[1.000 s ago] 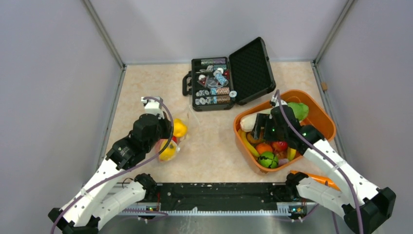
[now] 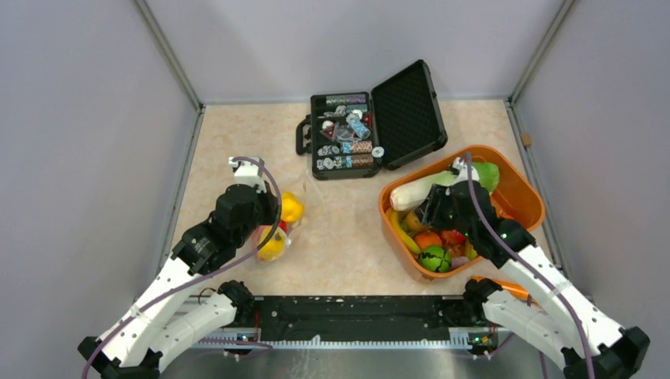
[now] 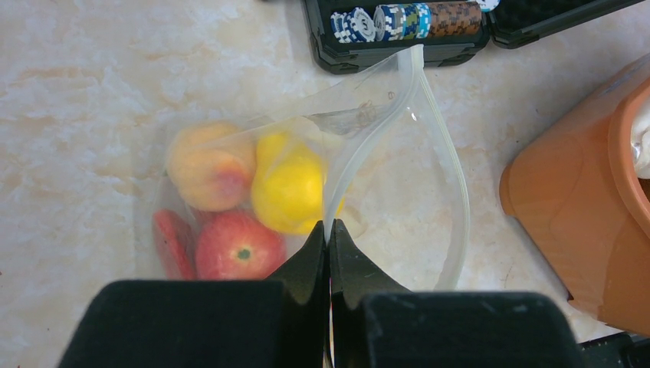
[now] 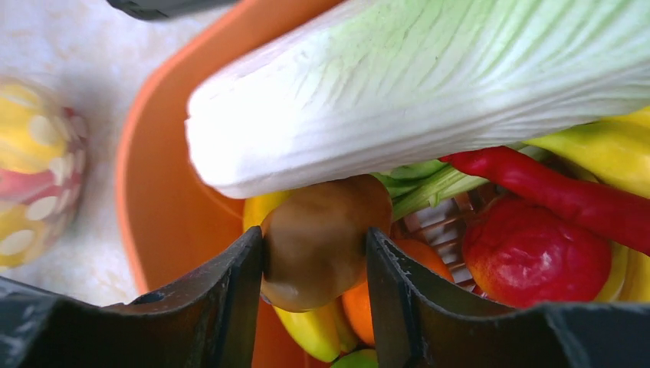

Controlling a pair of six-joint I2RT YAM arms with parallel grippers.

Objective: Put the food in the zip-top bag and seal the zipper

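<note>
The clear zip top bag [image 3: 458,195] lies with its mouth spread toward the right in the left wrist view. Inside are a peach [image 3: 211,166], a yellow pear-like fruit [image 3: 290,184] and a red apple [image 3: 239,247]. My left gripper is shut on the bag's near mouth edge, which runs in between the fingertips. Over the orange bin, my right gripper has its fingers apart on either side of a brown roundish food item [image 4: 322,241]. Whether both fingers press on it cannot be told.
The orange bin [image 2: 393,247] on the right holds more food, with a long white-green vegetable [image 4: 429,92] just beyond the brown item. An open black case [image 2: 408,110] of chips stands at the back. Table between bag and bin is clear.
The right gripper has shifted slightly within the bin, its arm now a little further right. The left arm and bag have stayed still.
</note>
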